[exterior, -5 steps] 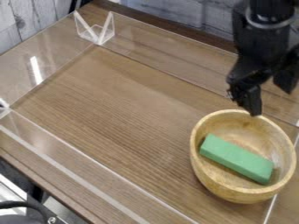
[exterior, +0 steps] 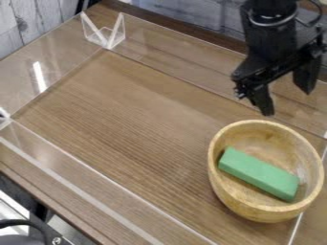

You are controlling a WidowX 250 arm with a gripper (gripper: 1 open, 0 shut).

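My gripper (exterior: 272, 94) is at the upper right, its dark fingers standing open and pointing down, above and behind a round wooden bowl (exterior: 228, 140). A long green block (exterior: 258, 174) lies in the bowl, tilted diagonally toward the lower right. Nothing shows between the fingers.
The wooden table (exterior: 115, 124) is mostly clear across the middle and left. A small clear V-shaped plastic piece (exterior: 105, 31) stands at the back left. Dark cables or a dark object (exterior: 23, 232) show at the lower left corner, beyond the table's edge.
My gripper has shifted a little left and up, away from the bowl's upper rim. The bowl and the green block are where they were.
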